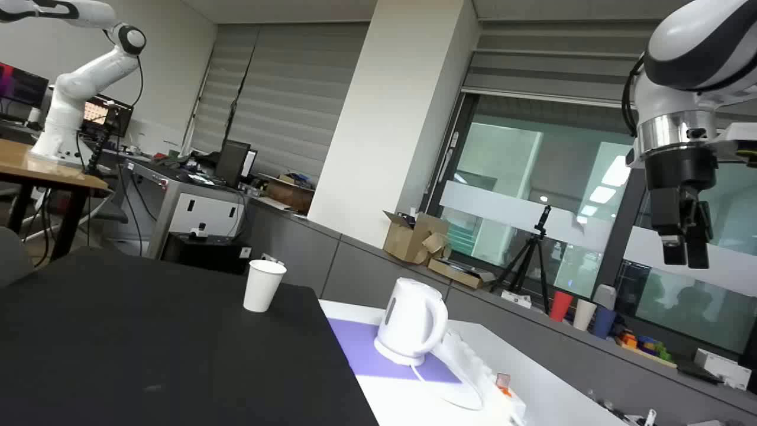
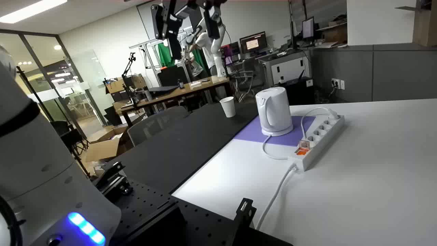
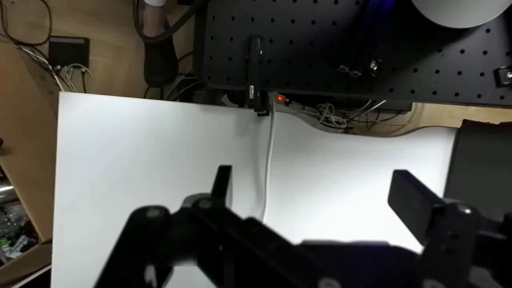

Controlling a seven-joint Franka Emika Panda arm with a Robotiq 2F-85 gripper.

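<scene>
My gripper is open and empty, its two black fingers spread wide above the white table in the wrist view. High at the top of exterior view 2 the same gripper (image 2: 196,39) hangs well above the tables. A white electric kettle (image 2: 274,111) stands upright on a purple mat (image 2: 248,132), its handle and cord in sight. Beside it lies a white power strip (image 2: 321,141) with an orange switch and a plug in its far end. On the black table stands an upright white paper cup (image 1: 263,286). Neither kettle nor cup shows in the wrist view.
The black table (image 2: 164,151) adjoins the white table (image 2: 377,164). A power cord (image 2: 275,196) runs from the strip toward the black perforated base plate (image 3: 307,48). Open white surface lies to the right of the strip in exterior view 2.
</scene>
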